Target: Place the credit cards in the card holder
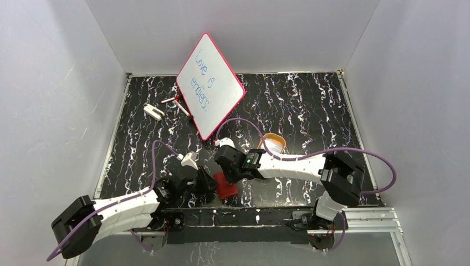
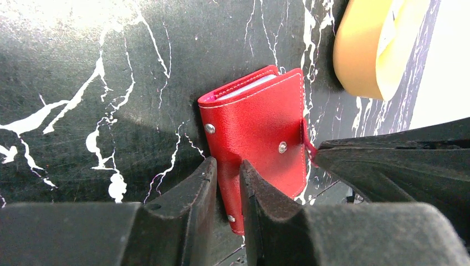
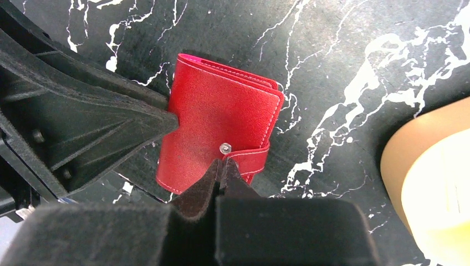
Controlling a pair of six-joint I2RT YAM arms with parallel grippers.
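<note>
A red leather card holder (image 1: 227, 188) lies on the black marble table near the front edge; its snap strap and studs show in both wrist views. My left gripper is shut on the holder's spine side (image 2: 260, 133). My right gripper is shut at the strap on the holder's other side (image 3: 221, 105); whether the strap is between its tips is hard to tell.
A yellow container with white contents (image 1: 273, 137) sits behind my right arm. A whiteboard (image 1: 208, 88), markers and a white object (image 1: 154, 112) lie toward the back left. The back right of the table is clear.
</note>
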